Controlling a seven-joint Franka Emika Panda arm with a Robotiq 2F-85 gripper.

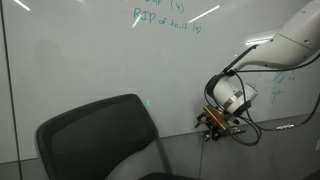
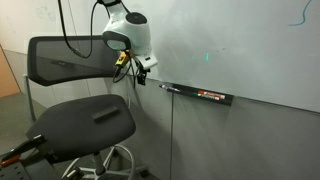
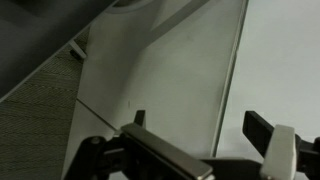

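Note:
My gripper is open; its two fingers stand well apart in the wrist view, with nothing between them. In that view the fingers face the pale wall [image 3: 155, 75] and the whiteboard's edge strip [image 3: 232, 75]. From the first exterior view, the gripper [image 1: 212, 128] hangs low in front of the whiteboard [image 1: 90, 60], near its bottom edge. The second exterior view puts the gripper [image 2: 140, 76] above and behind the chair seat, left of the marker tray [image 2: 198, 94]. A small dark block [image 2: 112, 111] lies on the chair seat.
A black office chair [image 1: 95, 135] stands close by; its seat [image 2: 75, 128] is below the gripper in the second exterior view. Loose cables [image 1: 262, 128] loop beside the arm. Green writing [image 1: 165, 20] is on the board. The wall [image 2: 240, 140] under the tray is clear.

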